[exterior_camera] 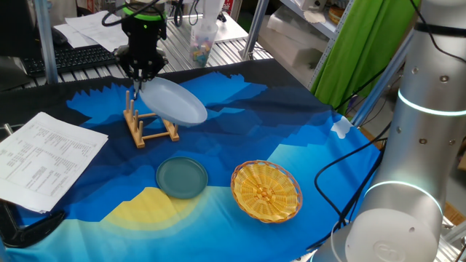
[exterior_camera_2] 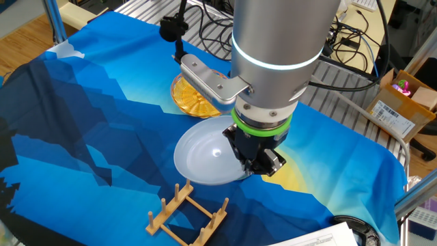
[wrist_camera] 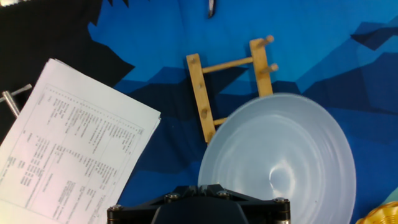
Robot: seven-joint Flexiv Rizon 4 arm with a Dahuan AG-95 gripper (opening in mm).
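A pale blue-white plate (exterior_camera: 173, 102) hangs tilted in the air, with my gripper (exterior_camera: 139, 81) shut on its rim. Below and beside it stands a wooden dish rack (exterior_camera: 140, 134) with upright pegs and nothing in it. From the second exterior view, the plate (exterior_camera_2: 210, 152) is close to the rack (exterior_camera_2: 166, 210), over its far side. The wrist view has the plate (wrist_camera: 280, 162) covering one corner of the rack (wrist_camera: 200, 93). My fingertips are mostly hidden behind the gripper's dark body in that view.
On the cloth lie a dark green plate (exterior_camera: 182, 177) and a round yellow wicker basket (exterior_camera: 266, 191), apart from each other. Printed sheets (exterior_camera: 45, 161) cover the left side, near a black clamp (exterior_camera: 29, 231). Open cloth lies right of the rack.
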